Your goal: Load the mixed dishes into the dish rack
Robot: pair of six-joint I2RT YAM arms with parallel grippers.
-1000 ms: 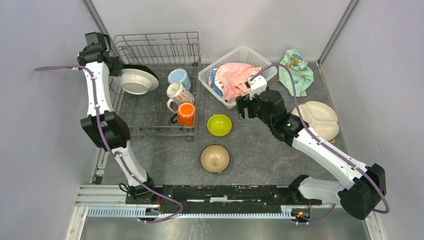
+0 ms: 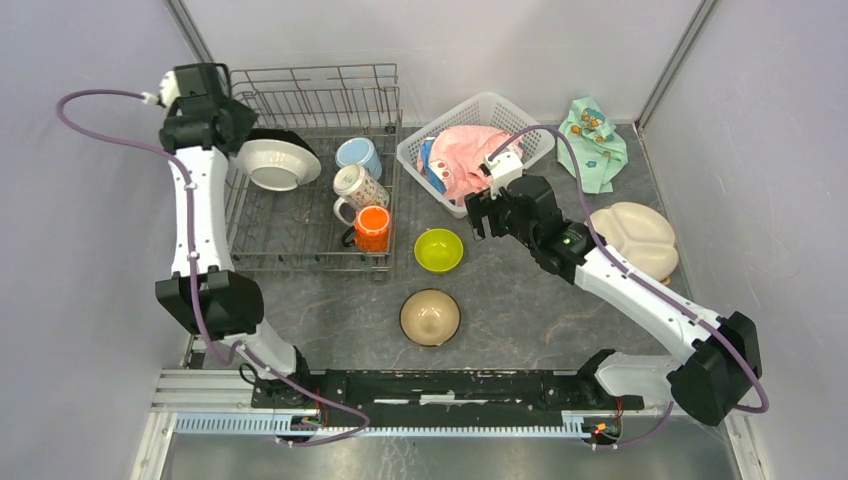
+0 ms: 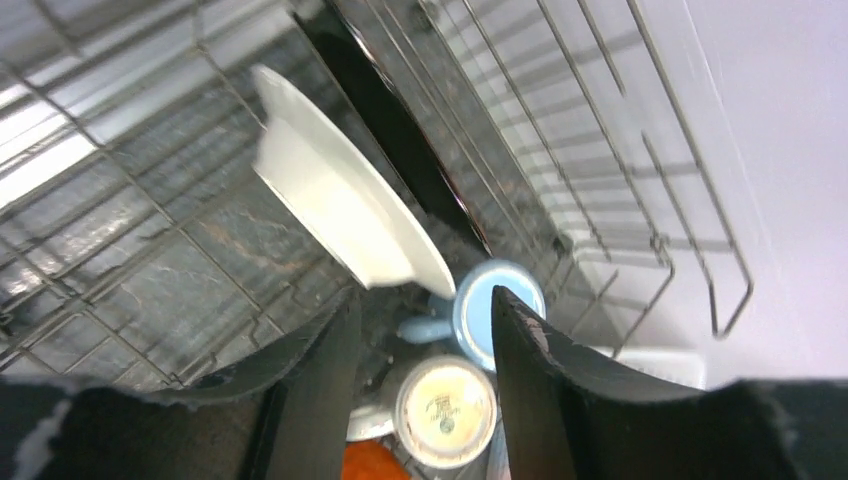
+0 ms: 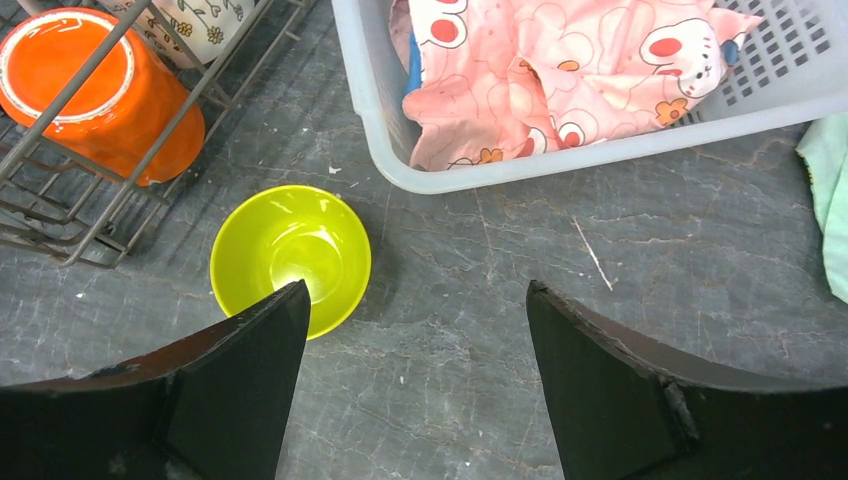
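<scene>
A white bowl [image 2: 277, 167] leans in the wire rack [image 2: 312, 255] beside a black plate [image 3: 386, 130]; blue [image 2: 358, 155], patterned [image 2: 355, 185] and orange [image 2: 371, 230] mugs also sit there. My left gripper hangs above the rack, its fingers apart, nothing between them. My right gripper is open over the counter near a green bowl [image 2: 439, 250]. A tan bowl [image 2: 429, 316] lies at the front, a cream divided plate [image 2: 630, 236] at the right, partly behind my right arm.
A white basket [image 2: 430, 200] of pink cloths stands behind the green bowl; a green cloth [image 2: 591, 150] lies at the back right. Walls close in on both sides. Counter around the tan bowl is clear.
My left arm has shifted, its elbow toward the front, its gripper now blurred and slightly away from the white bowl. My right arm has moved very slightly.
</scene>
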